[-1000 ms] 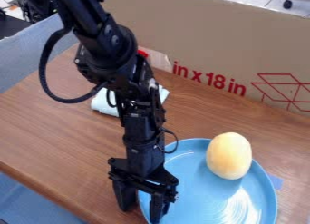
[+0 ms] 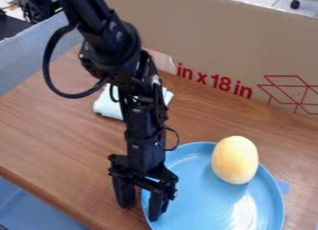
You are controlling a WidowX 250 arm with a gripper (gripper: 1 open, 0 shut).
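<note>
My black gripper (image 2: 140, 198) is low at the left rim of a blue plate (image 2: 230, 215), its fingers pointing down, one outside the plate and the other over its edge. The fingers look apart; whether anything is between them is hard to see. A pale yellow oval object (image 2: 235, 159), like a mango or potato, rests on the plate's back part.
A white roll or cloth (image 2: 107, 105) lies behind my arm. A cardboard panel (image 2: 224, 47) with red print borders the back. The wooden table (image 2: 50, 131) is clear on the left, with its edge at the lower left.
The arm and gripper have shifted very slightly, the upper arm rising a little. The plate and yellow object have not moved.
</note>
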